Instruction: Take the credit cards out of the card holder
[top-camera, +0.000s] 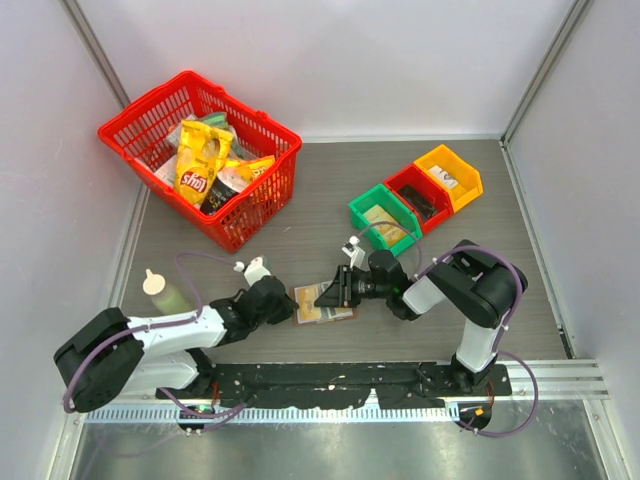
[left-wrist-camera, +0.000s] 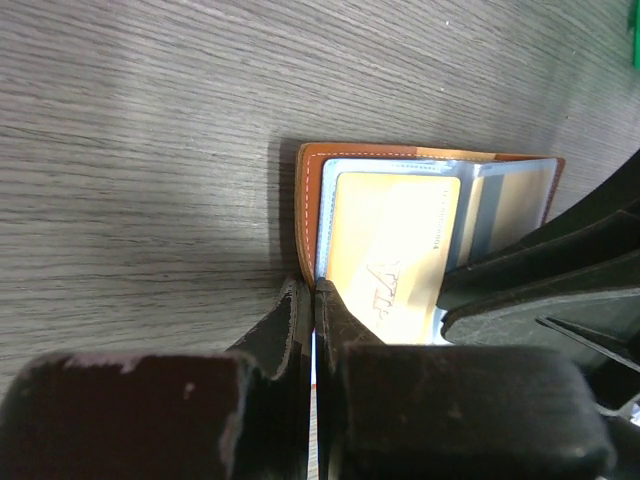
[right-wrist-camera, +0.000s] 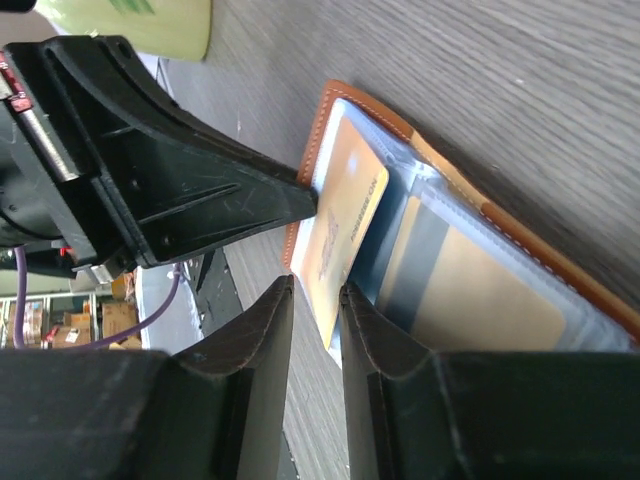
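The open card holder lies on the table between both grippers, brown leather with clear sleeves holding cards; its outer tan card shows in the left wrist view. My left gripper is shut at the holder's left edge, its leather pinched between the fingers. My right gripper is over the holder, its fingers a little apart at the edge of the tan card, which is tilted up slightly in the right wrist view; whether it grips the card I cannot tell.
A red basket of snack bags stands back left, a bottle at the left. Green, red and yellow bins stand back right. Table centre behind the holder is clear.
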